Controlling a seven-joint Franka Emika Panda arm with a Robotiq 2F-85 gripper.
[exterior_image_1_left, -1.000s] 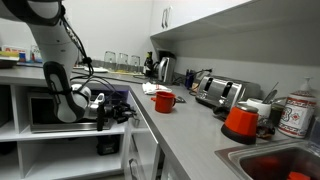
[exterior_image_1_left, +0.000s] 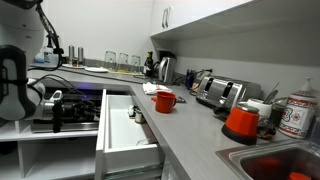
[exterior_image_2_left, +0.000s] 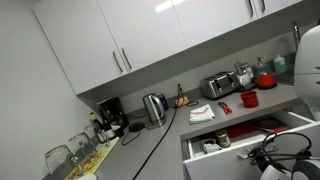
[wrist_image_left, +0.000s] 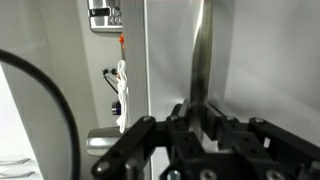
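A white drawer (exterior_image_1_left: 126, 135) stands pulled out below the counter, its inside visible. My gripper is shut on the drawer's metal handle (wrist_image_left: 202, 50), a bar that runs up from between the fingers in the wrist view. The drawer's pale front panel (wrist_image_left: 260, 60) lies right behind the handle. In exterior view 2 the gripper (exterior_image_2_left: 258, 152) is at the drawer front, its fingertips partly hidden among dark cables. Several small items lie inside the drawer, among them a metal-sided thing (wrist_image_left: 104, 14) and a white-and-black one (wrist_image_left: 122, 92).
On the counter (exterior_image_1_left: 185, 135) stand a red mug (exterior_image_1_left: 165, 101), a toaster (exterior_image_1_left: 219, 92) and a red-and-black kettle-like item (exterior_image_1_left: 240, 123). Open white shelving (exterior_image_1_left: 55, 155) is below the arm. A dark cable (wrist_image_left: 60, 95) crosses the wrist view's left side.
The drawer has come out from under the counter, showing its white inside. My arm and gripper have moved left with it in exterior view 1. The counter items have not moved.
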